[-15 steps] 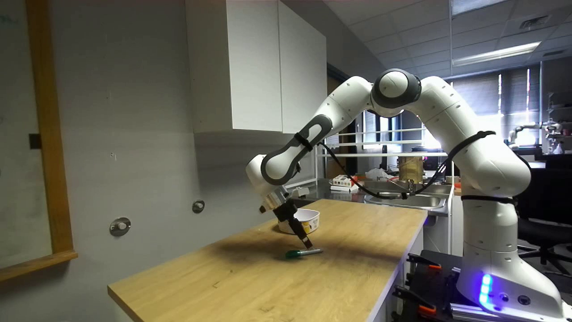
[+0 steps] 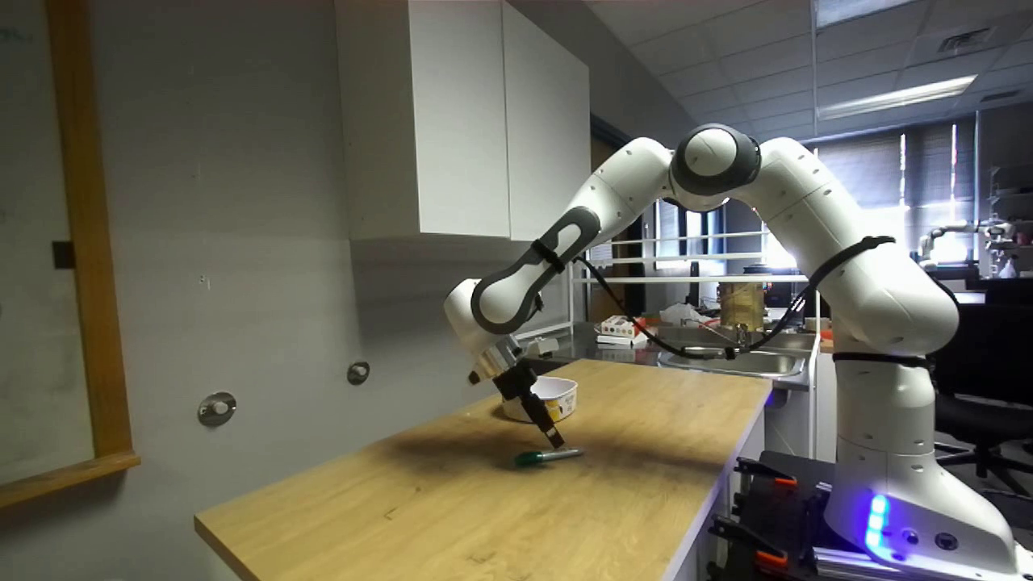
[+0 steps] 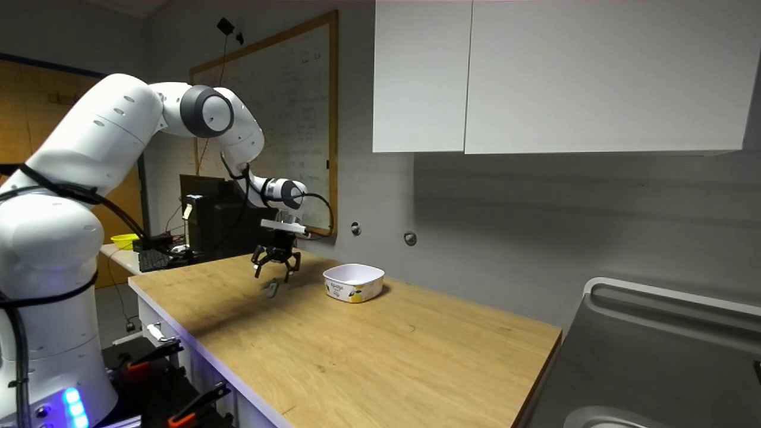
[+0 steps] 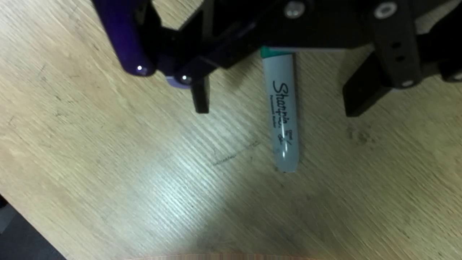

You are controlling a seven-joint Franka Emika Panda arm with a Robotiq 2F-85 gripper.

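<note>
A grey Sharpie marker [image 4: 283, 112] with a green cap lies on the wooden table, its capped end partly hidden behind my gripper's body in the wrist view. My gripper is open, one finger on each side of the marker and a clear gap to both. In exterior view 1 the marker [image 2: 549, 456] lies just below the fingertips of my gripper [image 2: 557, 441]. Exterior view 2 shows the spread fingers of the gripper [image 3: 274, 273] above the table; the marker [image 3: 272, 288] is small and blurred there.
A white tub [image 3: 354, 275] with a lemon print stands on the table [image 3: 371, 342] near the wall, close to my gripper. White cabinets [image 3: 571, 78] hang above. Much of the tabletop is bare, and a sink [image 2: 746, 362] lies beyond its far end.
</note>
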